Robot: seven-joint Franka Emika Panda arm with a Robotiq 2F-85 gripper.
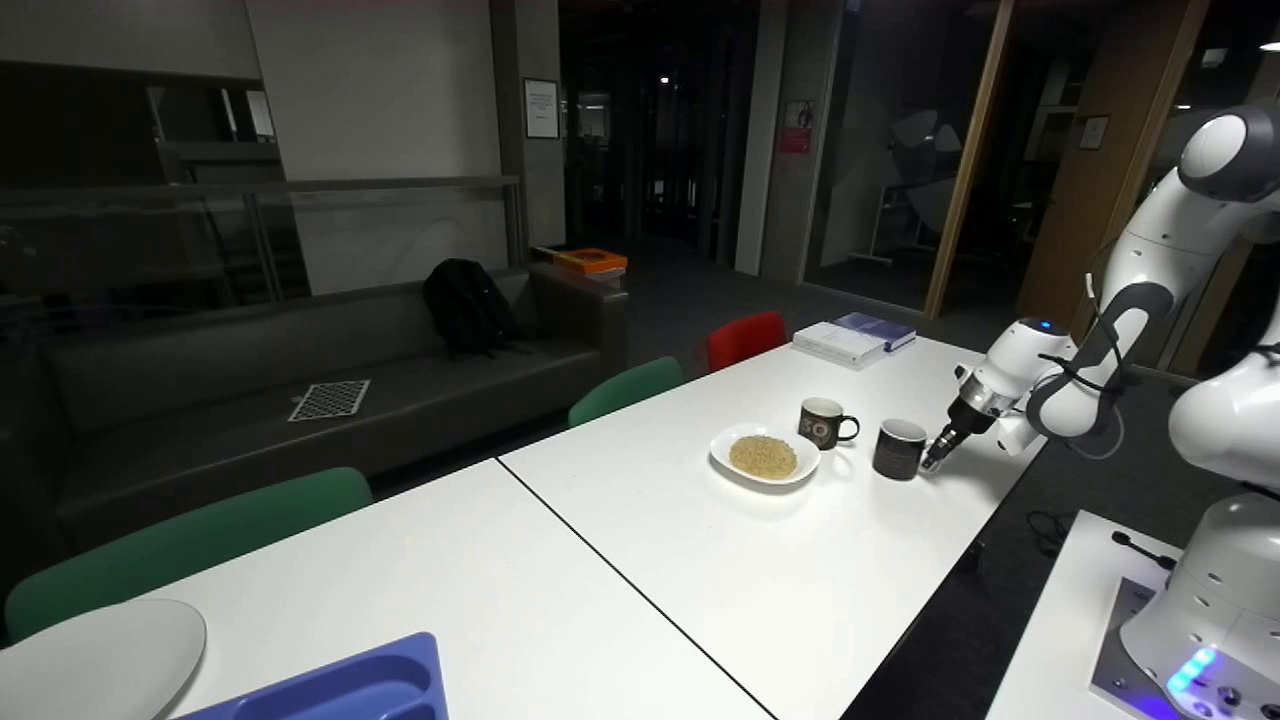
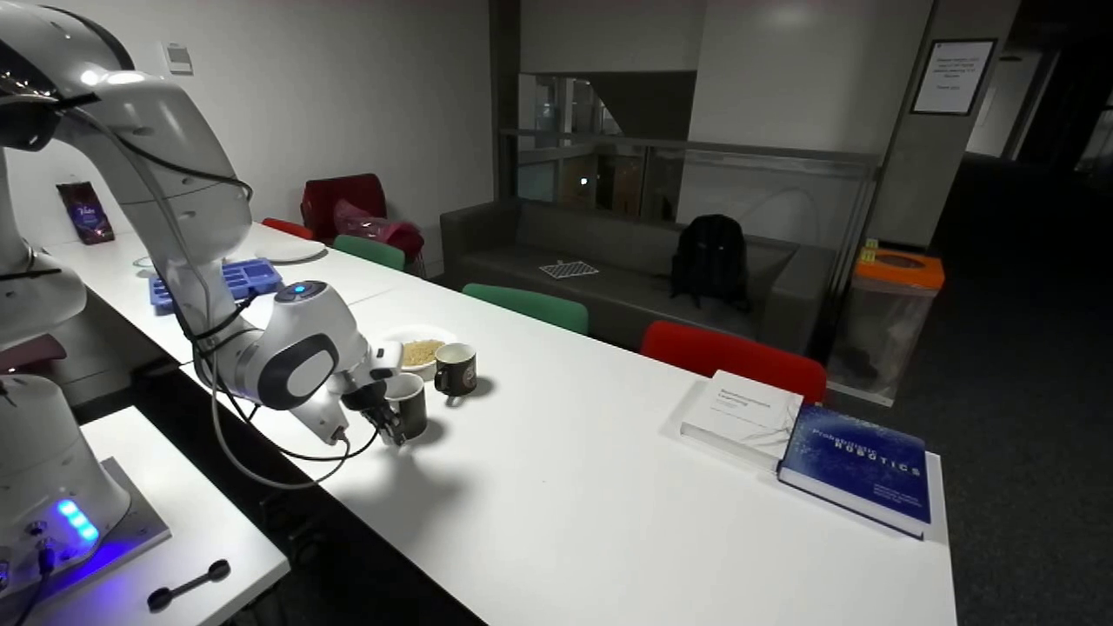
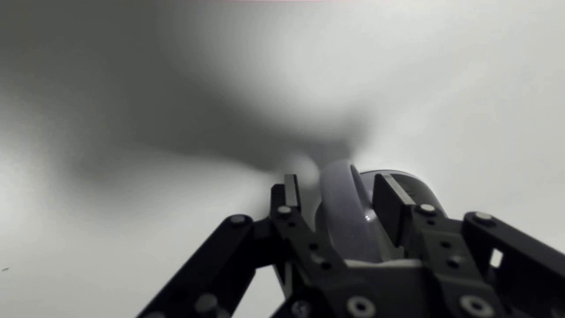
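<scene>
A dark grey mug point(image 1: 899, 449) stands upright near the table's right side. In exterior view 1 my gripper point(image 1: 930, 463) reaches down to it from the right, low over the table. The mug's grey handle point(image 3: 345, 204) lies between the two fingers in the wrist view, nearer the right one, with a visible gap on the left. The fingers stand part open, not closed on the handle. Most of the mug's body is hidden behind my gripper there. From exterior view 2 the mug point(image 2: 408, 402) is partly covered by the arm.
A second, patterned dark mug point(image 1: 821, 424) stands just beyond, beside a white plate point(image 1: 727, 452) of tan grains. Books point(image 1: 836, 344) lie at the far end. A blue tray point(image 1: 360, 686) and a pale plate point(image 1: 108, 660) are at the near left. The middle of the table is clear.
</scene>
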